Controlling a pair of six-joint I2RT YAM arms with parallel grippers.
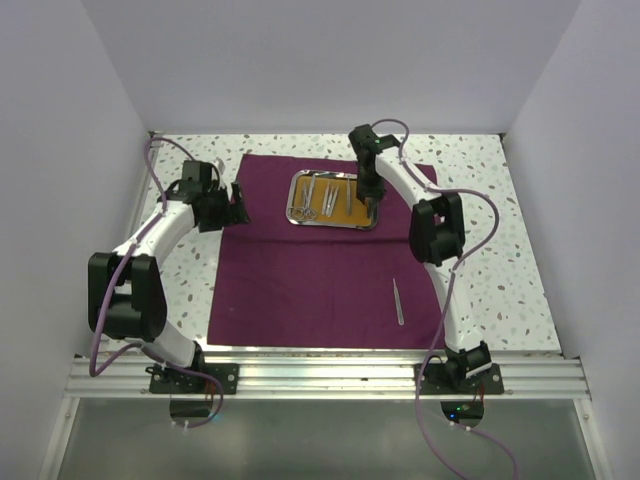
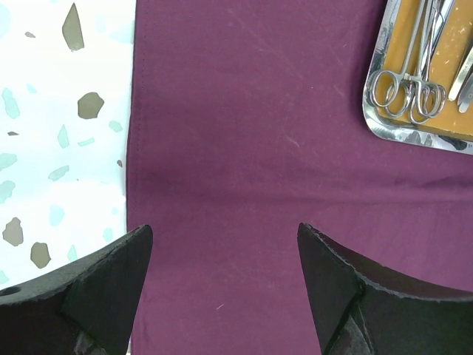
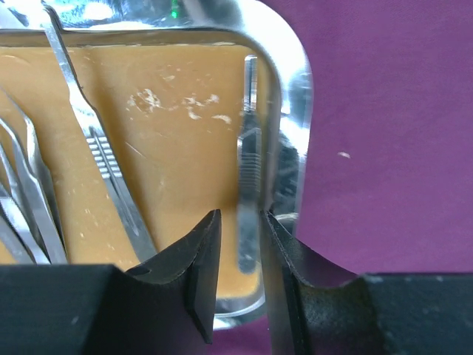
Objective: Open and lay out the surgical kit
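The metal tray (image 1: 330, 226) with its tan lining lies on the unfolded purple cloth (image 1: 290, 290). At the tray's right side, a flat steel scalpel handle (image 3: 249, 163) lies along the inner wall. My right gripper is over its near end, one finger on each side and a gap between them; whether they touch it cannot be told. Left of it rest a slim steel instrument (image 3: 107, 159) and several tweezers (image 3: 33, 188). Ring-handled scissors or clamps (image 2: 414, 92) sit at the tray's left. My left gripper stands open over the cloth's left edge, empty.
One slender instrument (image 1: 398, 302) lies alone on the cloth's lower right. Speckled tabletop (image 1: 490, 220) borders the cloth on both sides. The cloth's lower left and middle are clear.
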